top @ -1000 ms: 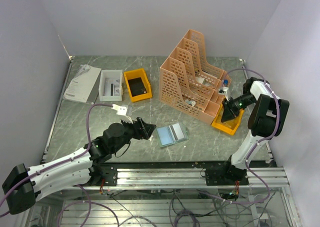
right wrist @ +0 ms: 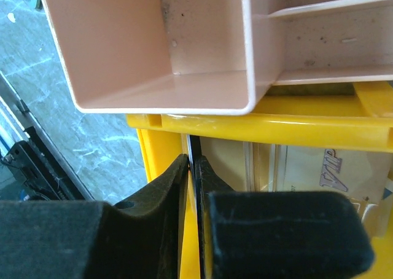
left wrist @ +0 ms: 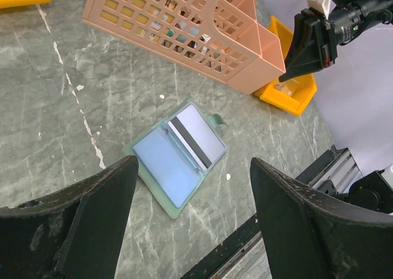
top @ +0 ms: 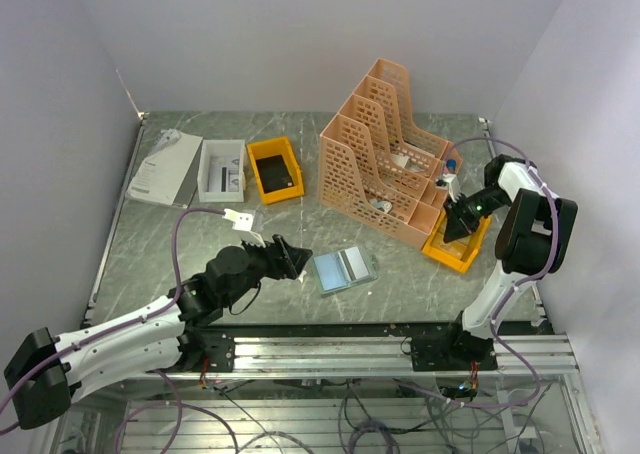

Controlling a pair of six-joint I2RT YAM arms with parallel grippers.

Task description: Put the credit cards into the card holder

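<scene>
My right gripper [top: 452,228] is down in the yellow bin [top: 455,259] beside the pink rack [top: 350,164]. In the right wrist view its fingers are close together round a thin dark upright edge [right wrist: 194,145] at the bin's left side; whether it grips this I cannot tell. Pale cards or cases [right wrist: 331,171] lie in that bin. A flat holder [top: 343,269] with blue and white panels lies on the table. My left gripper stands open above the table, facing that holder.
A second yellow bin [top: 275,144], a white bin [top: 222,184] and a white folder [top: 162,169] sit at the back left. The front centre of the grey table is mostly clear around the flat holder.
My right arm has shifted very slightly within the yellow bin. The left arm has not moved.
</scene>
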